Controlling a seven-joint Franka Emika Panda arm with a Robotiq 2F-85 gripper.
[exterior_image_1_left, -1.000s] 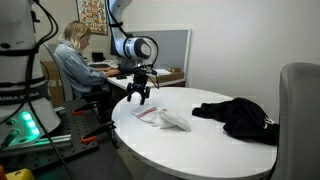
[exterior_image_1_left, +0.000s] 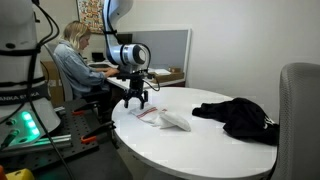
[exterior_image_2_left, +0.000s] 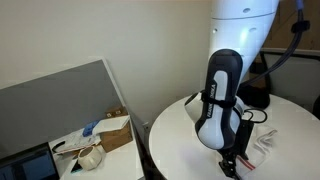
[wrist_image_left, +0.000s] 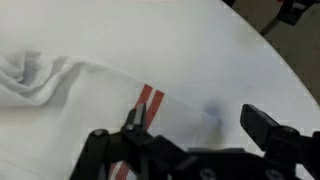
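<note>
A white cloth with red stripes (wrist_image_left: 88, 115) lies on the round white table, partly bunched at one end. In exterior view 1 the same cloth (exterior_image_1_left: 172, 121) spreads near the table's left side. My gripper (exterior_image_1_left: 135, 103) hangs low above the table beside the cloth's far left end. From the wrist, the fingers (wrist_image_left: 262, 128) stand wide apart over the striped end, and I see nothing held between them. The cloth (exterior_image_2_left: 262, 142) is partly hidden behind the arm in exterior view 2.
A black cloth (exterior_image_1_left: 240, 120) lies on the table's right side, with a grey chair (exterior_image_1_left: 298, 120) close by. A desk at the back carries a cardboard box (exterior_image_2_left: 113, 128) and a white mug (exterior_image_2_left: 90, 157). A person (exterior_image_1_left: 72, 55) sits at the left. The front of the table is bare.
Over the last second my gripper has come down a little toward the table near the cloth's end. The cloths look unmoved.
</note>
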